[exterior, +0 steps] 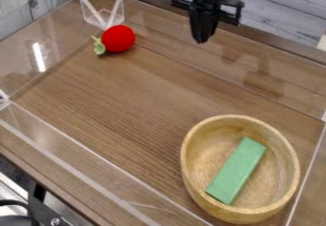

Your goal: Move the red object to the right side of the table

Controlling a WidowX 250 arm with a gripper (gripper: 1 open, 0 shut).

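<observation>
A round red object (117, 39) with a bit of green on its left side rests on the wooden table, toward the upper left. My black gripper (200, 30) is at the top of the view, to the right of the red object and clear of it. Its fingers show as one small dark shape, so whether they are apart or together cannot be made out. I see no object at their tips.
A wooden bowl (193, 163) holding a green block (237, 171) stands at the lower right. A clear plastic V-shaped piece (102, 12) lies just behind the red object. The table's middle (140, 101) is bare.
</observation>
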